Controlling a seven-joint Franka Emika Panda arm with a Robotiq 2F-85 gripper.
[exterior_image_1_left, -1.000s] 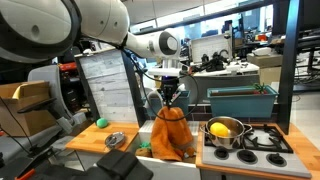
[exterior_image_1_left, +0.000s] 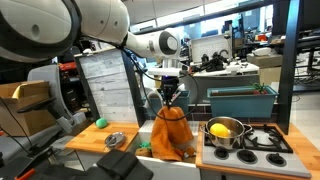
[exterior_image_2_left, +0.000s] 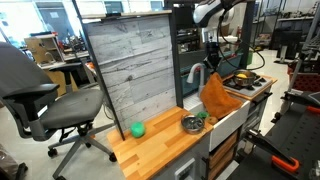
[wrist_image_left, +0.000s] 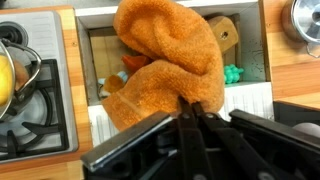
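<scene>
An orange cloth (exterior_image_1_left: 172, 134) hangs from my gripper (exterior_image_1_left: 168, 103) above the sink (exterior_image_1_left: 144, 137). The fingers are shut with the cloth's upper end pinched between them. In the wrist view the cloth (wrist_image_left: 172, 70) spreads below the dark fingers, covering much of the sink basin (wrist_image_left: 104, 50). Exterior view 2 has the same cloth (exterior_image_2_left: 217, 97) draped down toward the sink. Around its edges some items show in the basin, among them a green toy-like piece (wrist_image_left: 233, 73) and a brown wooden-looking piece (wrist_image_left: 223, 32); the rest is hidden.
Right of the sink, a pot (exterior_image_1_left: 225, 131) with a yellow item stands on the stove (exterior_image_1_left: 262, 148). On the left counter sit a metal bowl (exterior_image_1_left: 115, 140) and a green object (exterior_image_2_left: 137, 129). A blue-green box (exterior_image_1_left: 243, 104) stands on the back ledge.
</scene>
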